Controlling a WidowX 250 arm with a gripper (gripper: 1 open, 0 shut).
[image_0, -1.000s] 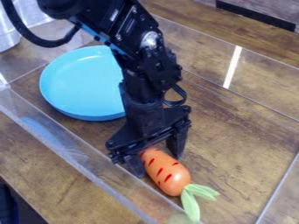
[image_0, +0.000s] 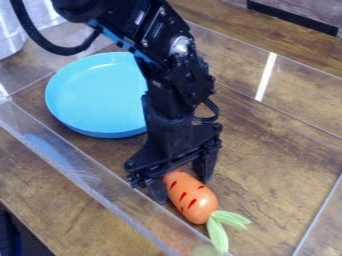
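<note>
My black gripper (image_0: 171, 168) is low over the wooden floor of the clear-walled area, open around the upper end of an orange toy carrot (image_0: 195, 201) with dark red marks and pale green leaves pointing toward the lower right. The gripper's body partly hides that end of the carrot, and whether the fingers touch it is unclear.
A blue plate (image_0: 83, 110) lies behind and left of the arm, partly hidden by it. A clear wall (image_0: 67, 160) runs along the near left, close beside the carrot. Bare wood lies to the right. A white object stands at the top left corner.
The arm and gripper have shifted very slightly; the carrot and plate look unmoved.
</note>
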